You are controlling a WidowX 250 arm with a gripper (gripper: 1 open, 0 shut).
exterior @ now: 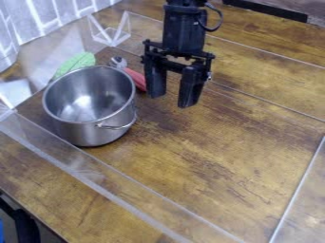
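Note:
The black gripper (172, 81) hangs over the wooden table, right of a steel pot (89, 100), its two fingers apart with nothing visible between them. The pot stands upright with a handle on its near right side and looks empty. A red object (133, 78) lies behind the gripper's left side, beside the pot, partly hidden. A green oblong object (74, 64) lies behind the pot at the back left.
A white object (13, 92) sits at the left edge. The wooden table (222, 171) is clear in front and to the right. A dark edge runs along the back right.

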